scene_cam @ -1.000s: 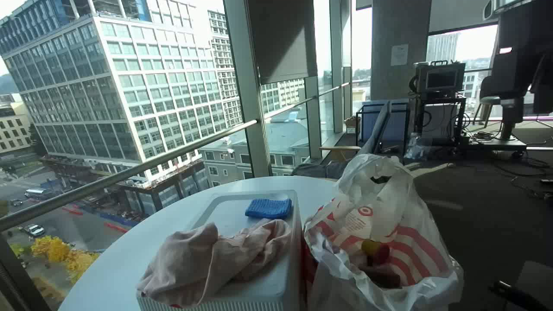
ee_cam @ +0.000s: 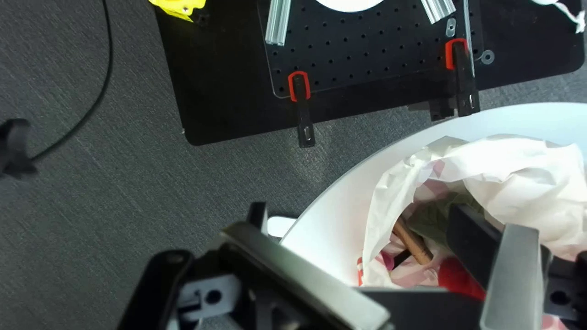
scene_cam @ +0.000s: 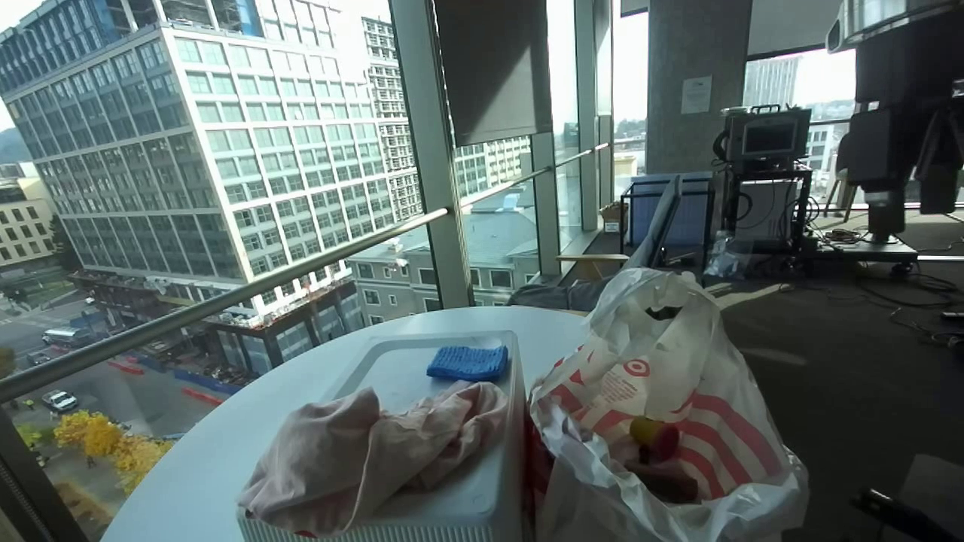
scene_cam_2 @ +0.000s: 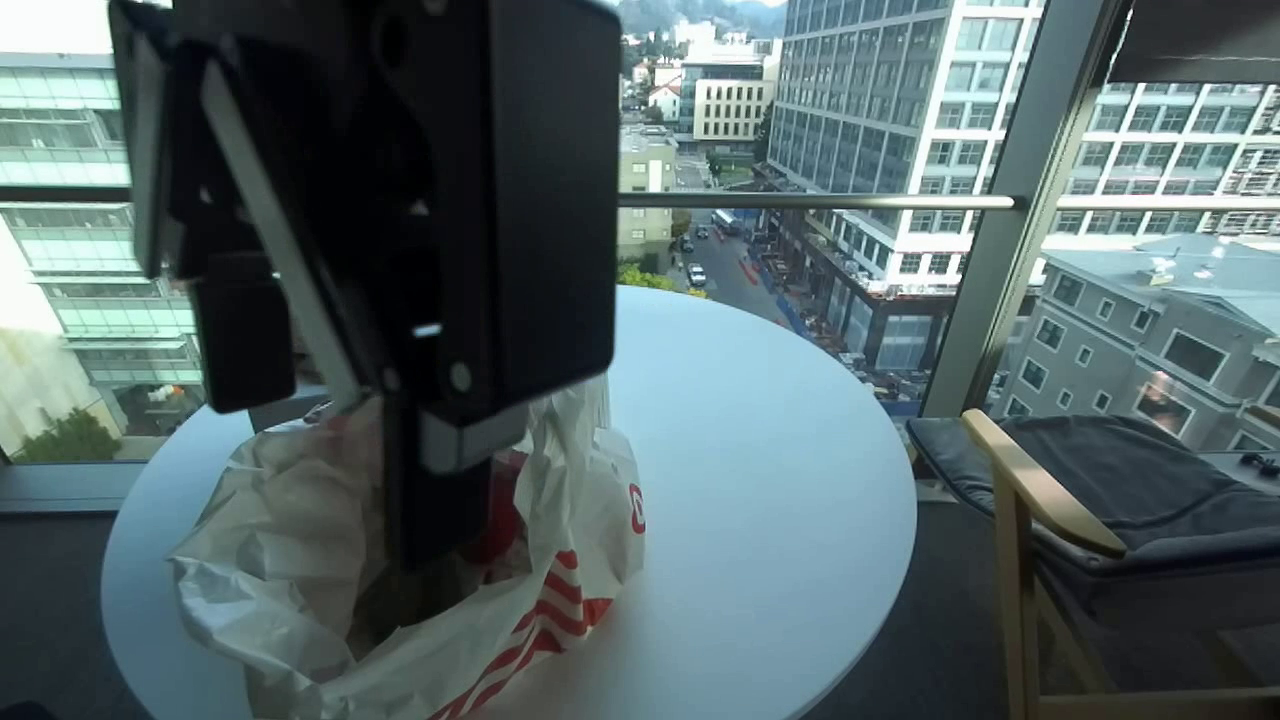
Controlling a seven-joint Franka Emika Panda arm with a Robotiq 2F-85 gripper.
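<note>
A white plastic bag with red stripes [scene_cam: 714, 433] stands open on the round white table, with a yellow-and-red item [scene_cam: 655, 438] inside it. In the wrist view, a brown cylindrical item [ee_cam: 411, 242], something dark green [ee_cam: 434, 217] and a red object [ee_cam: 459, 277] lie within the bag [ee_cam: 525, 178]. My gripper appears open, its fingers apart on either side of a gap, with no held object visible. From exterior view 2 the gripper [scene_cam_2: 344, 444] looms large at left, covering part of the bag; its actual height above the bag is unclear.
A white bin [scene_cam: 492, 492] beside the bag carries a pale pink cloth [scene_cam: 361, 452] and a blue sponge-like block [scene_cam: 467, 362]. Bare tabletop [scene_cam_2: 756, 480] lies right of the bag in exterior view 2. A chair [scene_cam_2: 1080, 516] stands beyond it.
In exterior view 1 the arm at the upper right has shifted slightly left and down. The bag, bin, cloth and blue block have stayed put.
</note>
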